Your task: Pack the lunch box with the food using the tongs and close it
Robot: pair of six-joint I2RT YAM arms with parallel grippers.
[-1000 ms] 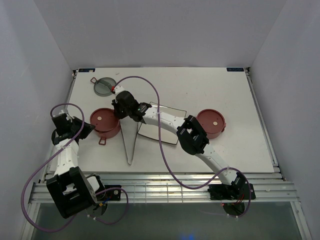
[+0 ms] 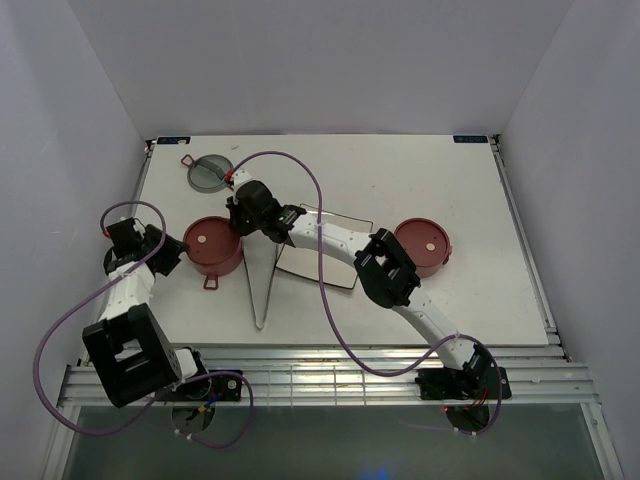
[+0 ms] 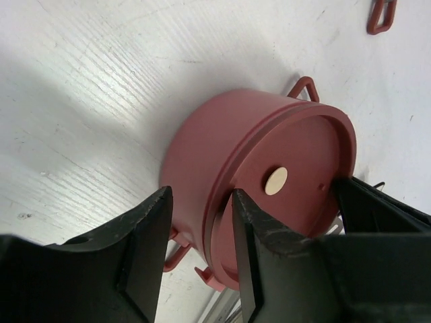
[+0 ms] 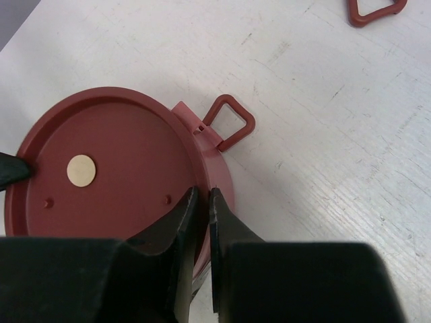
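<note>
The round dark-red lunch box (image 2: 212, 248) stands at the left of the table, a cream dot in its recessed top and a loop handle toward the front. In the right wrist view my right gripper is shut on its rim (image 4: 196, 151). At the opposite side my left gripper (image 2: 182, 247) has its fingers part open. The left wrist view shows one finger (image 3: 244, 215) over the near rim (image 3: 222, 182) and the other outside the wall, with a gap between them. A similar dark-red round container (image 2: 423, 245) sits to the right.
A grey round lid (image 2: 208, 174) with a red loop handle lies at the back left. Under the right arm is a pale square tray (image 2: 318, 269); a pale narrow V-shaped piece (image 2: 260, 285) lies beside the lunch box. The table's back right is clear.
The lunch box has shifted very slightly to the right, its front handle with it. My left arm has moved a little toward the back and left; the right gripper has barely moved.
</note>
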